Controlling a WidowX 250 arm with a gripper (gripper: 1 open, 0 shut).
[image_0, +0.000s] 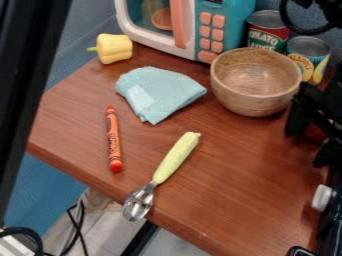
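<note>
A black robot gripper (310, 115) is at the right edge, partly out of frame, to the right of a wooden bowl (254, 85); a dark red object behind it is mostly hidden, and whether the gripper is open or shut is unclear. A folded light blue cloth (160, 92) lies left of the bowl. A red crayon (114, 140) lies on the wooden table (241, 200). A spoon with pale yellow handle (175, 158) lies near the front edge.
A toy microwave (214, 35) stands at the back, with two cans (267, 33) to its right and a yellow pepper-like toy (112, 47) to its left. The right front tabletop is clear.
</note>
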